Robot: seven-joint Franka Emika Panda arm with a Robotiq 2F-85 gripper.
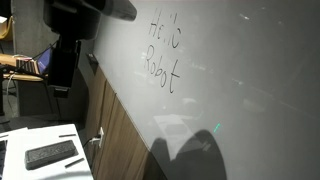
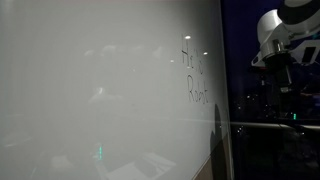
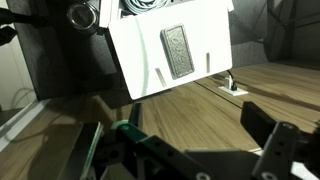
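My gripper stands open, its dark fingers (image 3: 262, 124) well apart with nothing between them. In the wrist view it is above a white tabletop (image 3: 132, 58), where a dark, grey-topped oblong block (image 3: 176, 52), perhaps an eraser, lies flat. A short thin marker-like stick lies on either side of the block. Beside the table rises a whiteboard (image 1: 235, 75) with "Hello Robot" handwritten (image 1: 162, 60) in dark strokes. Exterior view 1 has my gripper (image 1: 63, 88) high above the table and left of the writing, touching neither.
A coiled cable (image 3: 146, 4) sits at the table's far edge in the wrist view. Wood panelling (image 1: 122, 140) runs below the whiteboard, with a plugged-in cable (image 3: 233, 87) close to the table. A laptop (image 1: 40, 63) is at the back left.
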